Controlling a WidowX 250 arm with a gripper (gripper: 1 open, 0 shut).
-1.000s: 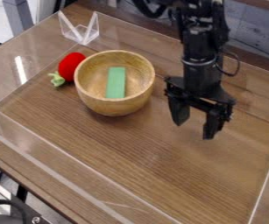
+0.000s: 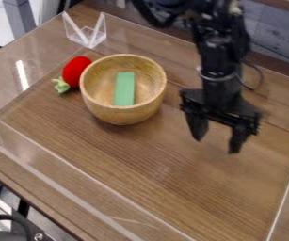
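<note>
My gripper (image 2: pixel 217 132) is at the right of the camera view, open and pointing down over bare tabletop, slightly blurred, with nothing visible between its fingers. To its left stands a tan bowl (image 2: pixel 147 106) with a green block (image 2: pixel 124 88) inside. A red item with a pale green top (image 2: pixel 76 70), perhaps a vegetable, lies just left of the bowl.
The wooden table (image 2: pixel 134 179) is clear across the front and right. A clear plastic stand (image 2: pixel 87 33) sits at the back left. A wall runs behind the arm at the back right.
The gripper has shifted and turned only slightly since a second ago. The bowl, block and red item have not moved.
</note>
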